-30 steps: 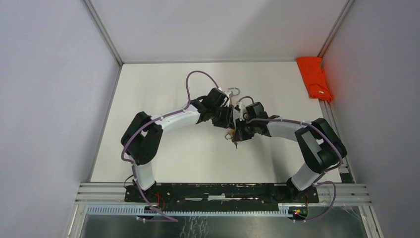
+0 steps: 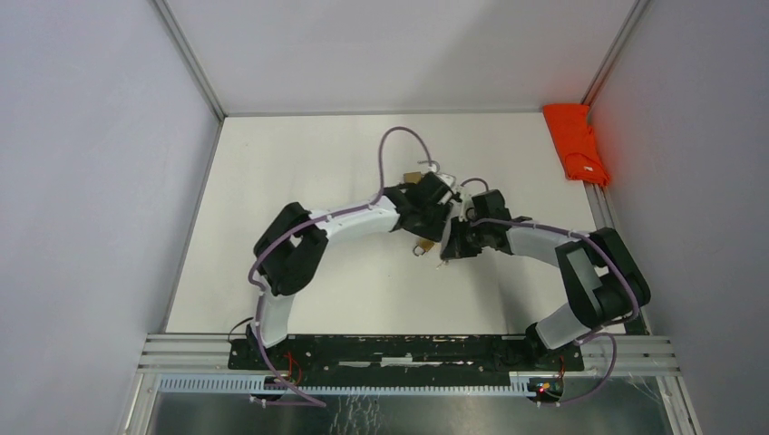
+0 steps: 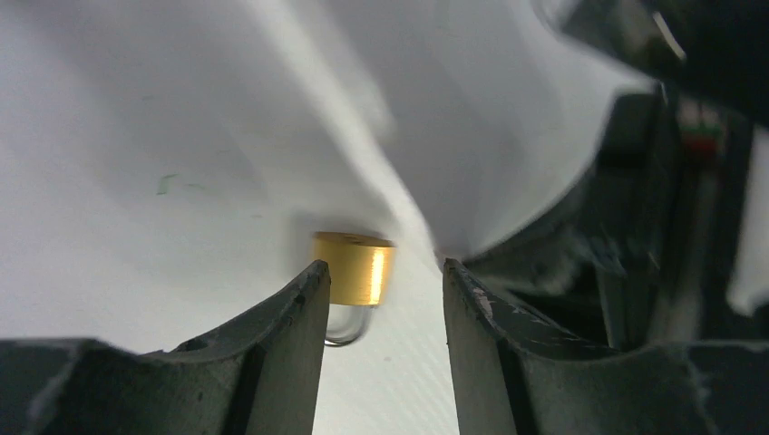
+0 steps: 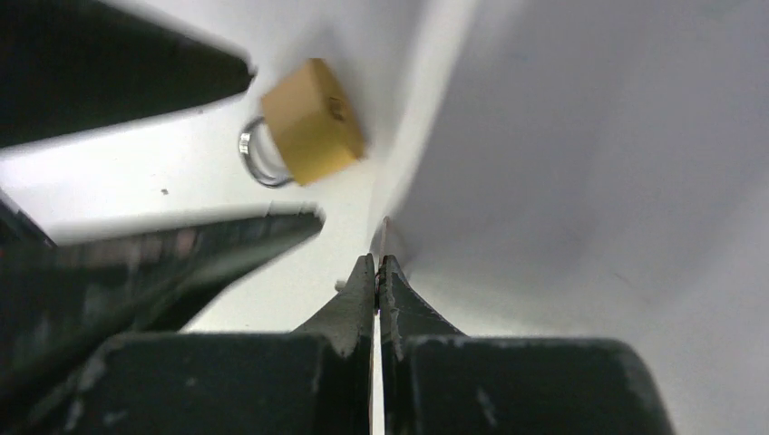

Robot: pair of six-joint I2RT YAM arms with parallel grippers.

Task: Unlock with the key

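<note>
A small brass padlock (image 2: 425, 246) lies on the table below the two grippers. Its keyhole (image 4: 336, 107) faces right in the right wrist view, with the steel shackle (image 4: 249, 154) on the left side. My left gripper stands part open above it; the padlock (image 3: 355, 270) shows beyond the gap, nothing between the fingers. Right of the padlock, apart from it, my right gripper is shut on a thin metal strip, seemingly the key (image 4: 386, 232), seen edge-on. Most of it is hidden by the fingers.
Behind the left gripper lie a brown block (image 2: 413, 178) and a curved metal shackle (image 2: 430, 167), partly covered. An orange cloth (image 2: 575, 145) sits in the far right corner. Both grippers almost touch; the table's left half is free.
My left gripper has moved right and now stands close to the right one, over the padlock's right side. The right gripper has shifted slightly right. The padlock stays put.
</note>
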